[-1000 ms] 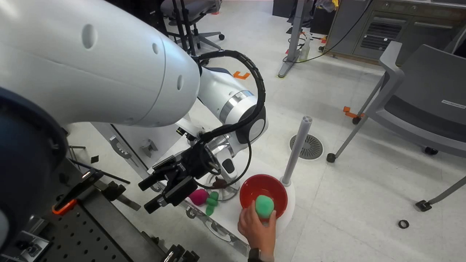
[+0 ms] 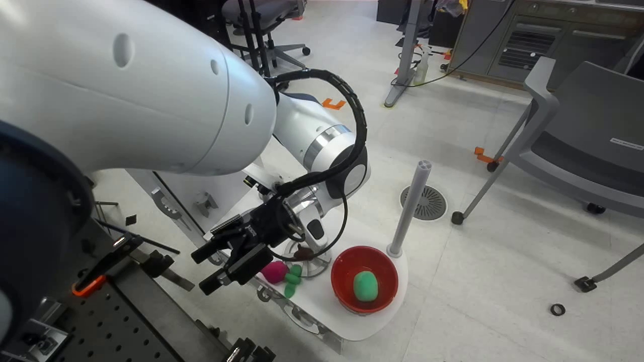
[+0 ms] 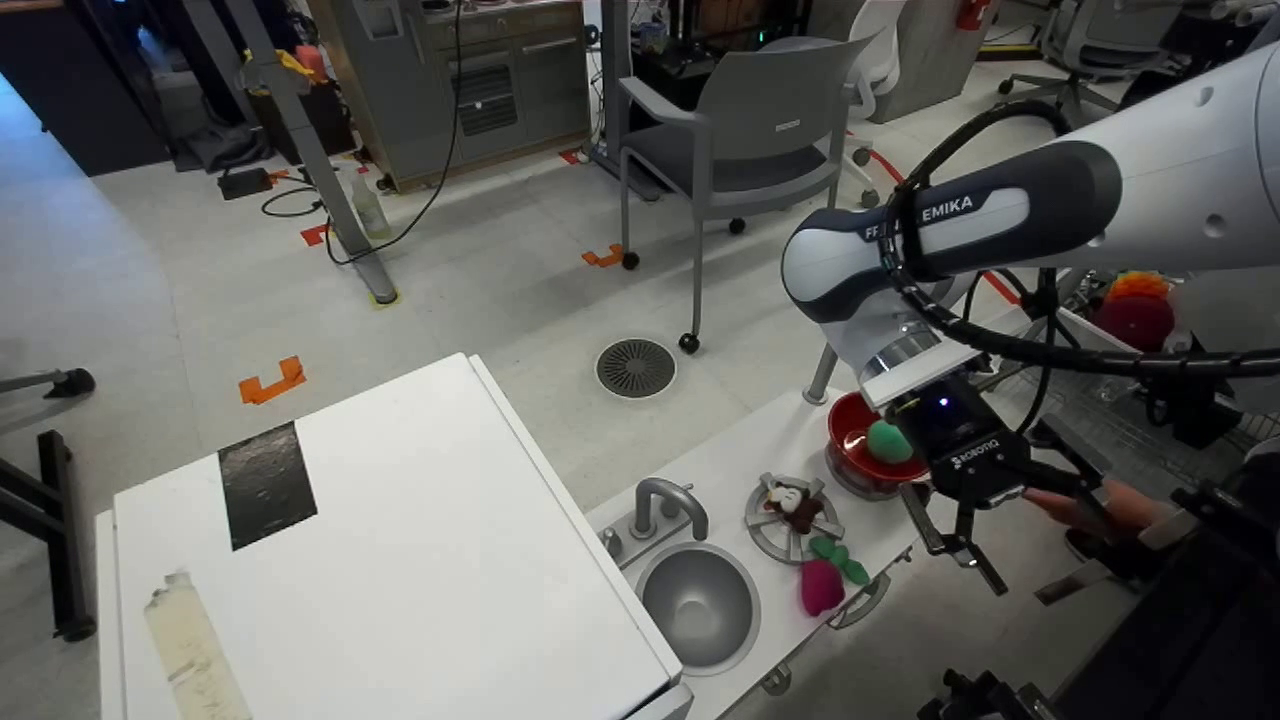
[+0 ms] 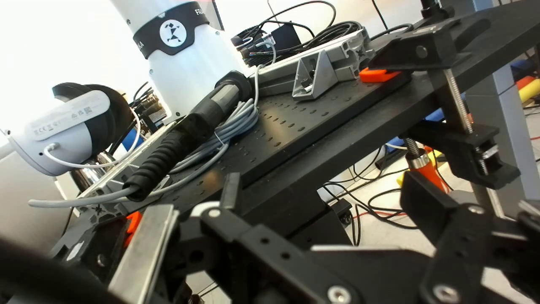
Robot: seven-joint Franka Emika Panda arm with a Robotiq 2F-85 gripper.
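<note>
My gripper (image 2: pixel 218 266) stands open above the front edge of the white counter, with nothing between its fingers. In the second exterior view the gripper (image 3: pixel 1020 528) hangs near the red bowl (image 3: pixel 854 446). A green, rounded thing (image 2: pixel 366 286) lies inside the red bowl (image 2: pixel 344 265). Beside the stove burner (image 3: pixel 768 540) lie a magenta plush (image 3: pixel 822 587) and a green leafy piece (image 3: pixel 840 559). A small brown and white toy (image 3: pixel 794 508) rests on the burner. The wrist view faces the black bench (image 4: pixel 288 126), and none of these objects appear there.
A sink with a faucet (image 3: pixel 666 504) and a tall white box (image 3: pixel 408 528) stand left of the burner. A grey post (image 2: pixel 410 208) rises behind the bowl. A person's hand (image 3: pixel 1110 506) is close to my gripper in the second exterior view.
A person's hand that was at the bowl, holding the green thing, has left the first exterior view. The green thing now lies in the bowl. My arm and gripper have not visibly moved.
</note>
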